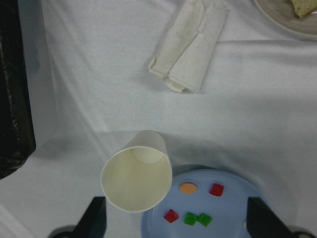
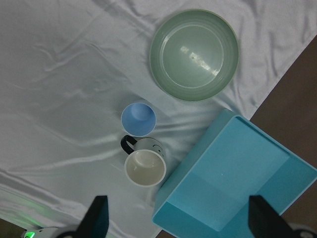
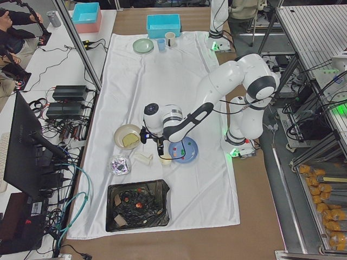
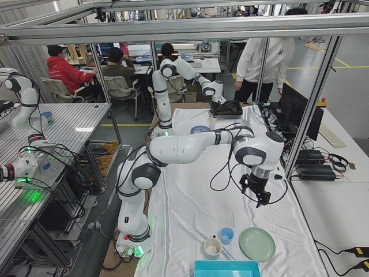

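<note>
My left gripper is open above a white paper cup [image 1: 136, 179], which lies just beyond its fingers beside a blue plate [image 1: 218, 208] with small red, green and orange pieces. A folded paper napkin [image 1: 188, 47] and a beige plate [image 1: 285, 25] with bread are farther up in the left wrist view. My right gripper is open high over the other end of the table, above a mug [image 2: 144, 168], blue cup [image 2: 138, 119], green plate [image 2: 193, 54] and turquoise bin [image 2: 237, 168].
A black bin [image 3: 138, 222] with dark contents stands at the near end, next to a shiny package [image 3: 120, 164]. The middle of the white cloth [image 3: 157, 81] is mostly clear.
</note>
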